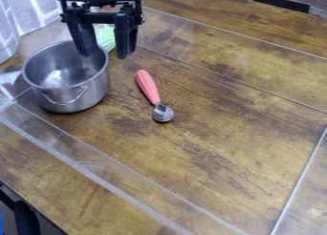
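Note:
My black gripper (105,40) is raised over the back of a steel pot (67,92) at the upper left. Its two fingers stand apart, with nothing visible held between them. The pot stands upright with its wire handle lying against the front side. A tool with a pink handle (148,87) and a metal head lies on the wooden table, right of the pot.
A pale green object (128,33) sits behind the gripper, partly hidden. Clear plastic walls run along the left and front. The wooden table (236,105) is otherwise bare across the middle and right.

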